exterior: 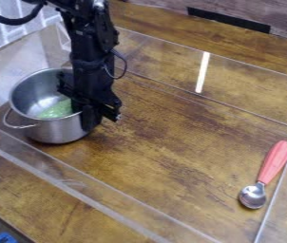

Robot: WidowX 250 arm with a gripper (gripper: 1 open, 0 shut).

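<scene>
A steel pot (34, 95) with side handles sits at the left of the table, a green object (59, 107) inside it. My black gripper (93, 114) is low at the pot's right side, against or just over its rim. The fingertips are dark and partly merge with the arm, so their spacing and anything between them cannot be made out.
An ice-cream scoop with a pink handle (273, 163) lies at the right. The wooden table (172, 152) is clear in the middle. Clear panels or strips edge the workspace.
</scene>
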